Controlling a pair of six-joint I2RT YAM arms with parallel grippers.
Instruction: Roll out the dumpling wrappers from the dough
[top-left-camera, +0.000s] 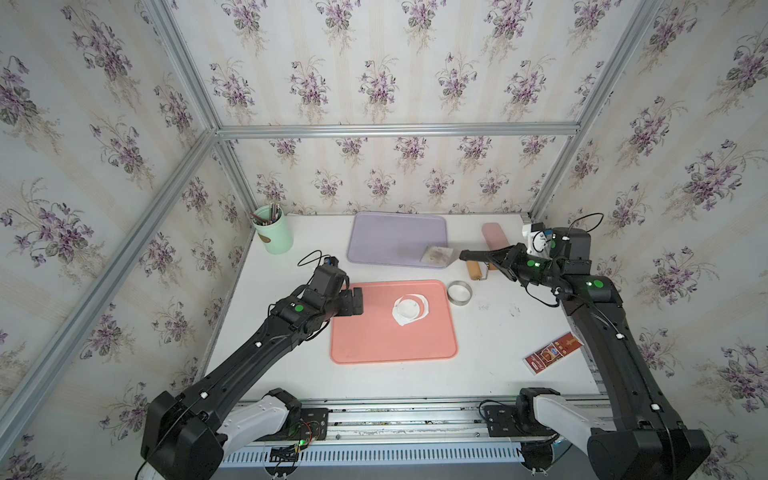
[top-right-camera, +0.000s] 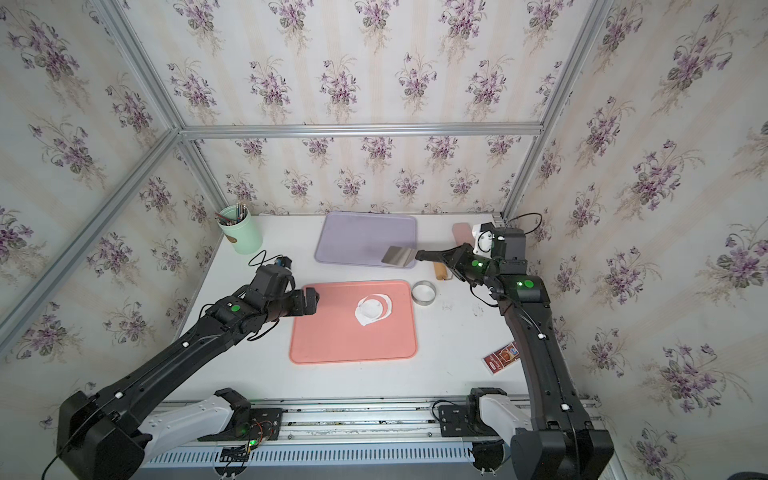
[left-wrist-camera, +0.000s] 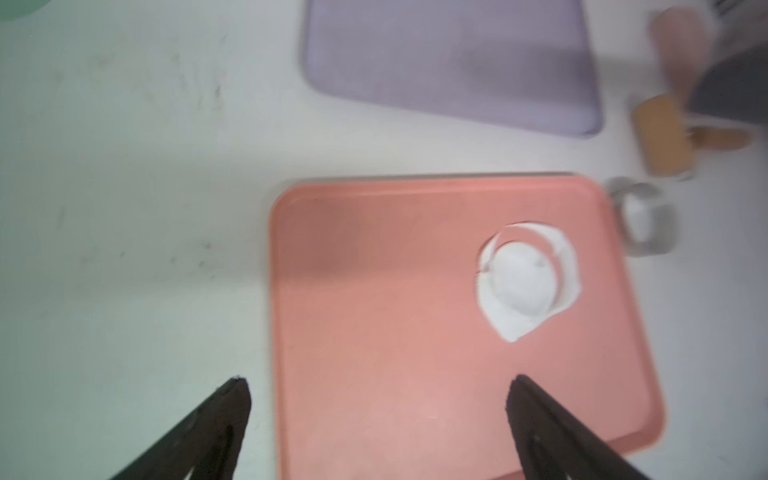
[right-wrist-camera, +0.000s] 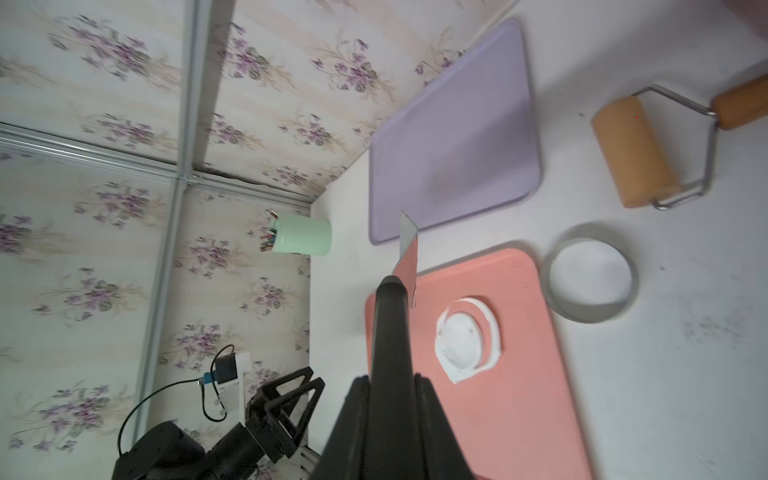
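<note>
On the pink board (top-left-camera: 376, 344) lies a thin white dough sheet. It is cut into a round wrapper (right-wrist-camera: 461, 340) and a surrounding offcut (right-wrist-camera: 493, 340). To the board's right stands a metal ring cutter (top-left-camera: 459, 293). My right gripper is shut on the black handle (right-wrist-camera: 391, 328) of a spatula. The spatula's metal blade (top-right-camera: 399, 255) is near the purple board's front right corner in the top right view. Over the pink board's back left corner, my left gripper is open and empty. A rolling pin (right-wrist-camera: 636, 152) lies right of the boards.
A purple board (top-left-camera: 392, 232) is at the back. The green utensil cup (top-left-camera: 277, 233) stands back left, a pink object (top-left-camera: 494, 235) back right, and a red packet (top-left-camera: 553, 353) front right. The table's left side is mostly clear.
</note>
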